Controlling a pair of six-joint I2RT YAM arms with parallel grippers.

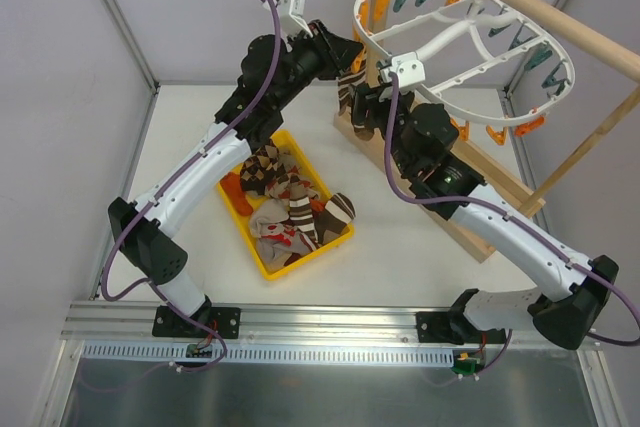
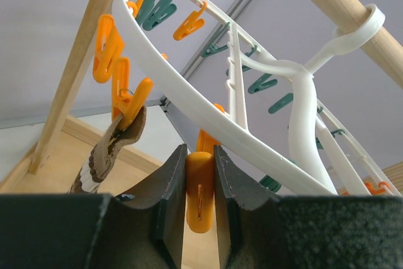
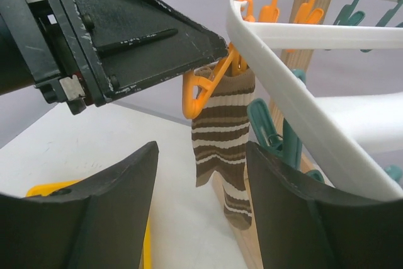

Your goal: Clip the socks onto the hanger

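My left gripper is shut on an orange clip (image 2: 200, 209) at the rim of the white hanger (image 2: 182, 89). Left of it in the left wrist view, a brown-striped sock (image 2: 104, 155) hangs from a neighbouring orange clip (image 2: 131, 96). The right wrist view shows the same sock (image 3: 220, 130) hanging beyond my right gripper, whose fingers stand apart with nothing visibly held. In the top view the right gripper (image 1: 365, 112) is just below the hanger's near rim, beside the left gripper (image 1: 350, 52).
A yellow basket (image 1: 252, 247) holding several socks stands on the white table below the arms. Green clips (image 3: 277, 133) hang from the rim close by the right gripper. The hanger's wooden frame (image 1: 545, 12) takes up the right side.
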